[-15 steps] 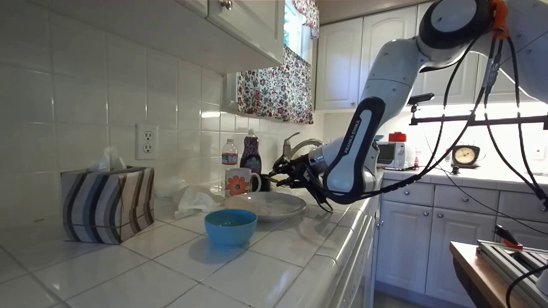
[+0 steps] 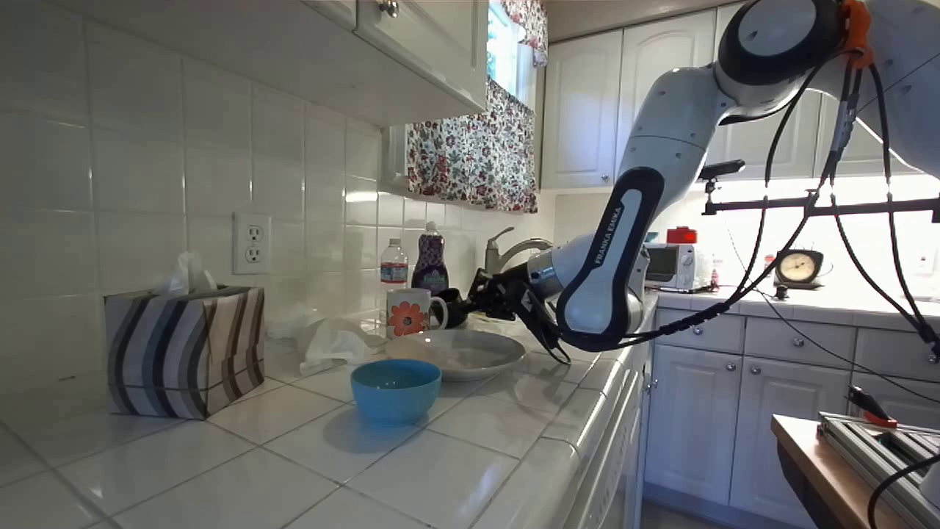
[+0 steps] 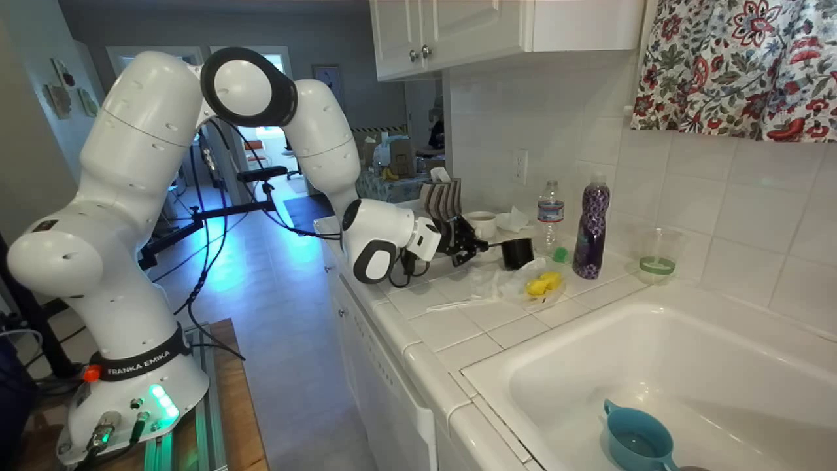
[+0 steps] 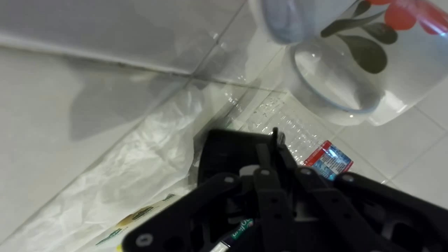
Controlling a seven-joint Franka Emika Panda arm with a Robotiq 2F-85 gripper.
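Observation:
A small black cup (image 3: 517,254) with a thin handle is at the end of my gripper (image 3: 488,246), toward the back of the counter. In the wrist view, the fingers of my gripper have come close together beside the dark cup (image 4: 224,149), and they look shut on its handle. The exact contact is hidden by the dark parts overlapping. From the first exterior view, the cup (image 2: 451,308) shows just behind the flowered mug (image 2: 407,314). Whether its base touches the counter, I cannot tell.
A grey plate (image 2: 476,353) and a blue bowl (image 2: 396,388) occupy the front. The water bottle (image 3: 550,210), purple soap bottle (image 3: 592,227) and a clear bag with yellow things (image 3: 541,284) crowd the cup. A sink (image 3: 580,377) lies beyond, holding a teal cup (image 3: 637,439).
The fingers, spread apart a second ago, have closed together at the black cup. The cup now appears slightly higher and tilted, while the arm has shifted only a little.

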